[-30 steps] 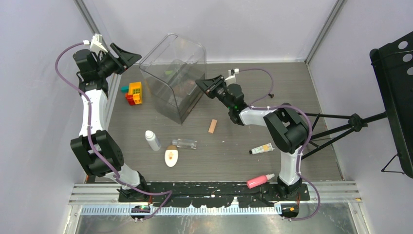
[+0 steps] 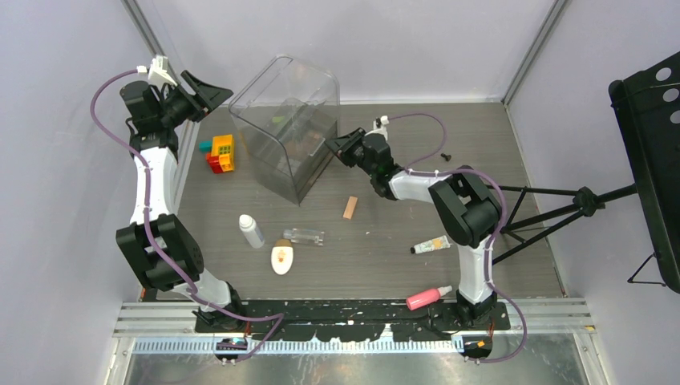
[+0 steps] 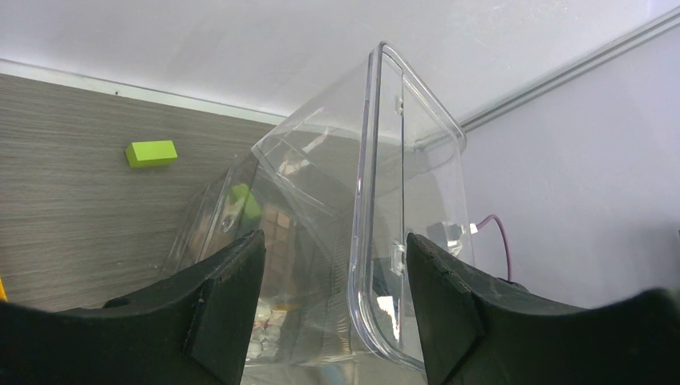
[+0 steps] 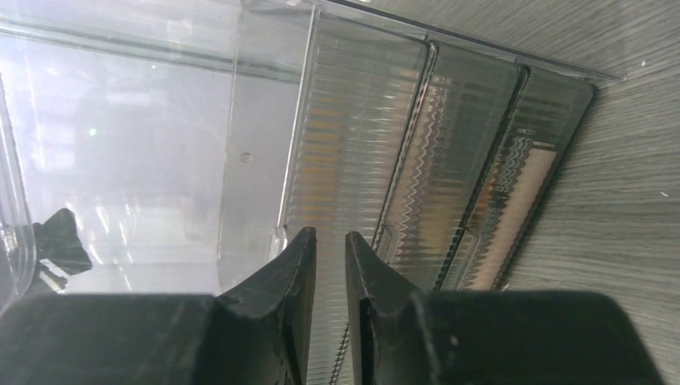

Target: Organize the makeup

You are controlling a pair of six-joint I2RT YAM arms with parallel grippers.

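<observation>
A clear acrylic organizer [image 2: 285,160] stands at the back centre, makeup dimly visible through its walls and its compartments [image 4: 353,120] in the right wrist view. My left gripper [image 2: 207,90] hangs open at its upper left, empty. My right gripper [image 2: 338,147] is at its right side, fingers a little apart with nothing visible between them. On the table lie a white bottle [image 2: 251,231], a clear bottle [image 2: 303,237], a cream oval container [image 2: 281,258], a tan bar [image 2: 350,207], a tube [image 2: 430,244] and a pink bottle [image 2: 425,297].
Coloured blocks [image 2: 222,152] lie left of the organizer. A green block [image 3: 151,153] shows in the left wrist view. A black stand [image 2: 589,200] reaches in from the right. The table's middle right is mostly clear.
My right arm has shifted slightly, its gripper still beside the organizer. The left arm and the objects on the table look unchanged.
</observation>
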